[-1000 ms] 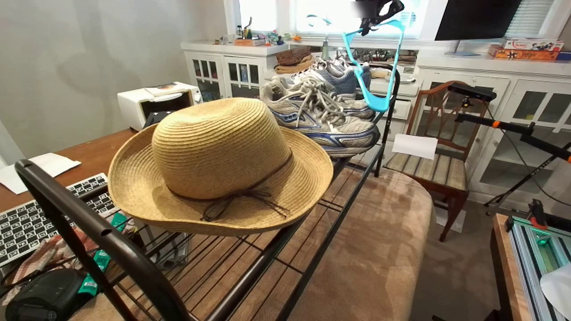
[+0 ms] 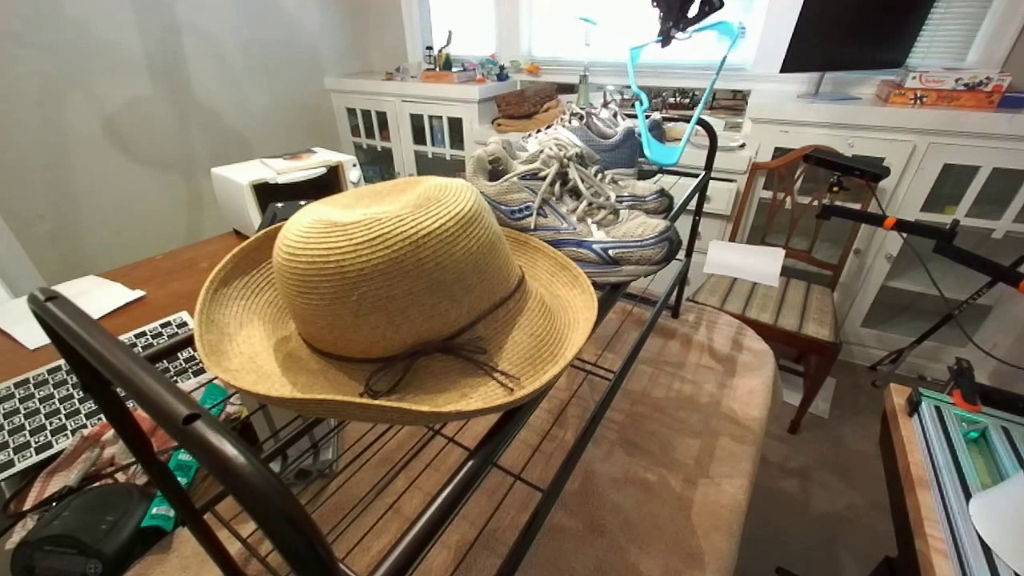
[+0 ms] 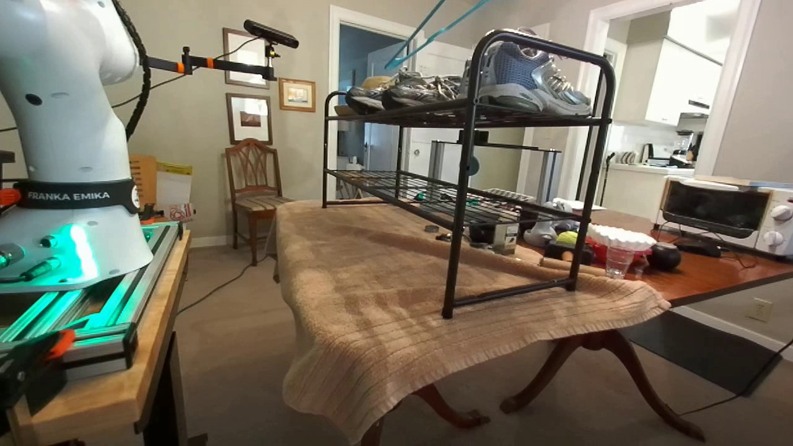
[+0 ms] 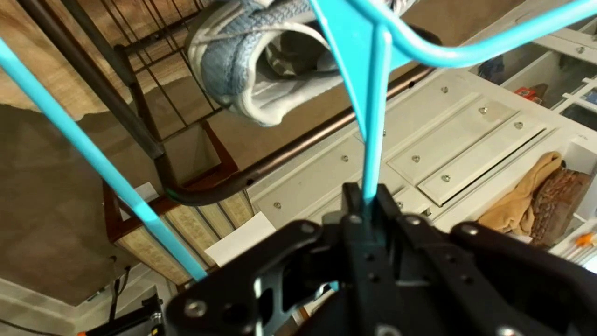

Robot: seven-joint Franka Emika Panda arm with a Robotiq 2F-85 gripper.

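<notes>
A light-blue plastic hanger hangs in the air above the far end of the shoe rack in exterior view 1. My gripper is shut on it, with a thin blue bar of the hanger upright between the fingers in the wrist view. Only a dark part of the gripper shows at the top edge of exterior view 1. In exterior view 2, just the lower end of the hanger enters from the top, and the gripper is out of frame.
The dark metal rack stands on a towel-covered table. Its top shelf carries a straw hat and several sneakers; one sneaker lies close below the hanger. A chair stands beyond the table.
The gripper and hanger have risen in exterior view 1, and the hanger has swung to a different tilt. The hat, shoes and rack are unmoved.
</notes>
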